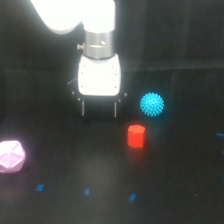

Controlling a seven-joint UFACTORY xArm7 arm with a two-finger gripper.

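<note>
A white arm comes down from the top left, and its gripper [99, 109] points downward with two thin fingers [83, 108] spread wide. Only dark background shows between them, so it is open and empty. To the right and a little lower is a red block [136, 137], apart from the gripper. Above that block sits a spiky cyan ball [152, 104]. A pink faceted ball [11, 156] rests at the far left.
The surface [110, 160] is dark. Small blue marks, one a blue square [87, 191], lie along the front, and another blue mark [220, 134] shows at the right edge. Between the pink ball and the red block the surface looks clear.
</note>
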